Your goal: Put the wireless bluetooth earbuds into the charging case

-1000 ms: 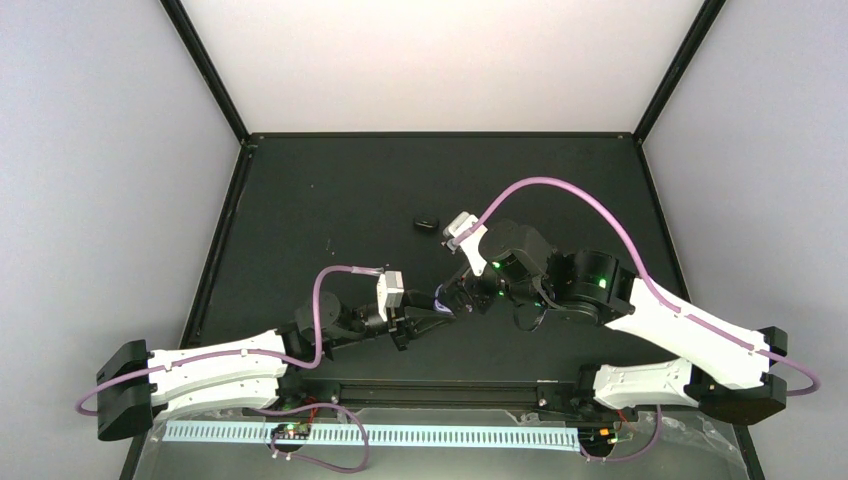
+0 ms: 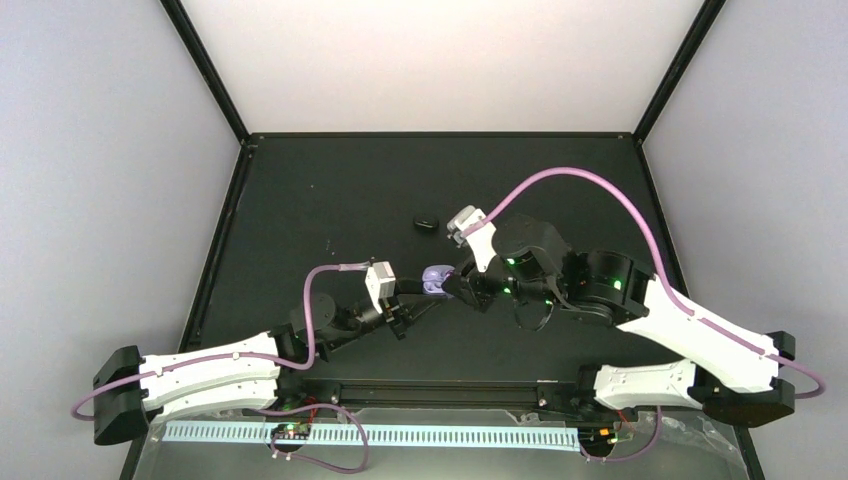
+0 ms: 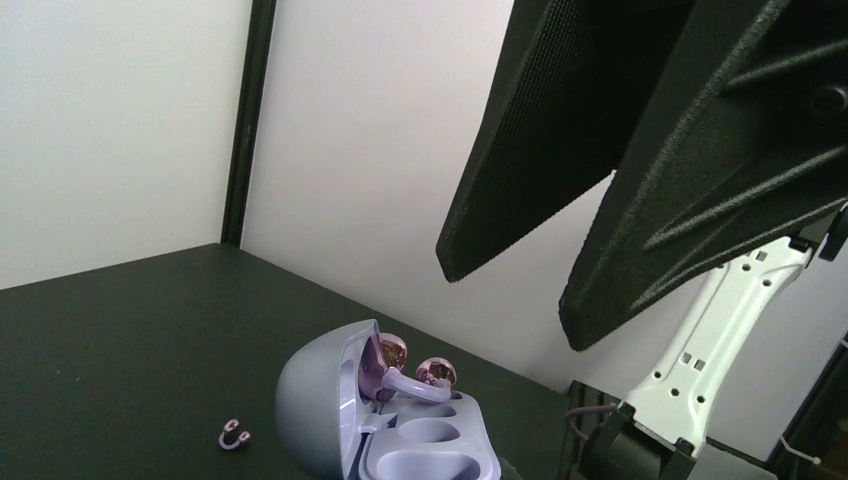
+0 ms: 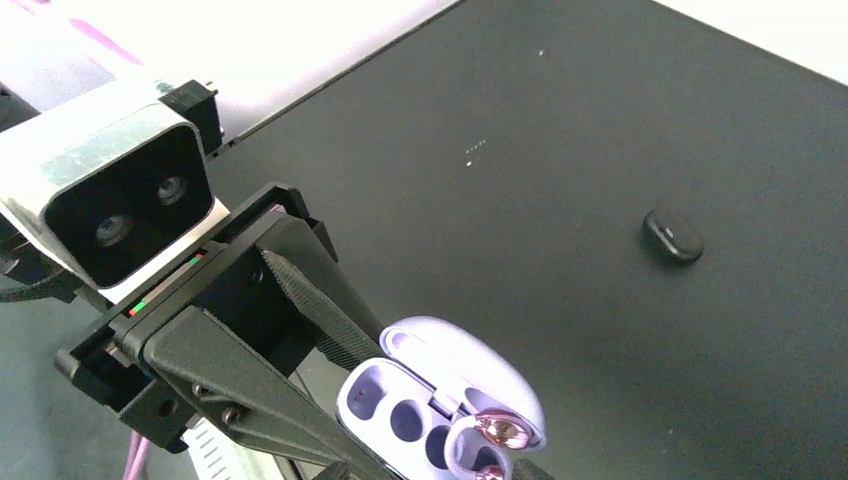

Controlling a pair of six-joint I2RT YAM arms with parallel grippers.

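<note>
The lavender charging case [image 2: 437, 279] is held with its lid open, my left gripper [image 2: 426, 295] shut on it. An earbud [image 4: 503, 430] with pink metallic ends and a lavender band sits in the case on its lid side. One end lies near an end well, the other near the lid; how deep it sits is hard to tell. Other wells in the case [image 3: 430, 432] look empty. My right gripper is part open above the case, with nothing visible between its fingers. In the right wrist view only its tips show, at the bottom edge.
A small dark glossy object [image 4: 673, 235] lies on the black table beyond the case. In the left wrist view a small pink and lavender piece [image 3: 233, 436] lies on the table; whether it is the same object is unclear. Most of the table [image 2: 330, 180] is bare.
From a second ago my right arm shifted right. The left gripper and case have moved slightly left since about a second ago.
</note>
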